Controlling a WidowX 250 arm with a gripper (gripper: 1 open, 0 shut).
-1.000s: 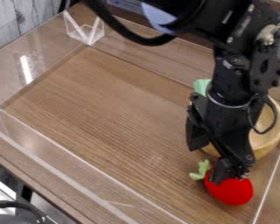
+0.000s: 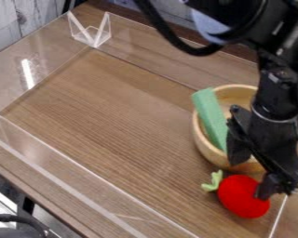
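Observation:
The black gripper (image 2: 253, 158) hangs at the right, low over a red round object (image 2: 245, 200) with a pale green stem, its open fingers reaching down around the upper right of that object; whether they touch it I cannot tell. Behind the gripper sits a yellow bowl (image 2: 204, 130), partly hidden by the arm, with a light green object (image 2: 210, 110) standing in its left side.
A small clear plastic corner piece stands at the back left. The wooden table (image 2: 96, 121) is clear across its middle and left. Dark cables lie beyond the left edge.
My gripper has moved to the right, uncovering more of the bowl's left side and the green object. The red object looks about where it was.

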